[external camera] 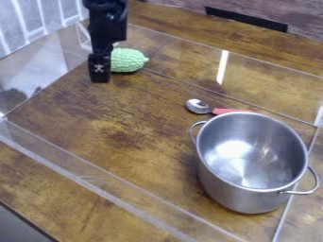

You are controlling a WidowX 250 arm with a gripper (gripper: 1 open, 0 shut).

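My black gripper (pixel 101 68) hangs at the upper left over the wooden table, open, just in front of and left of a light green bumpy vegetable-like object (pixel 127 60), which it partly overlaps in this view. Whether the two touch I cannot tell. A steel pot (pixel 245 184) with two handles stands empty at the lower right. Behind it lies a spoon (pixel 198 106) with a red handle, partly hidden by the pot.
Clear plastic walls (pixel 101 176) enclose the work area on the table (pixel 127 123). The middle and left of the tabletop are otherwise bare. A dark thin object (pixel 246 25) lies beyond the back wall.
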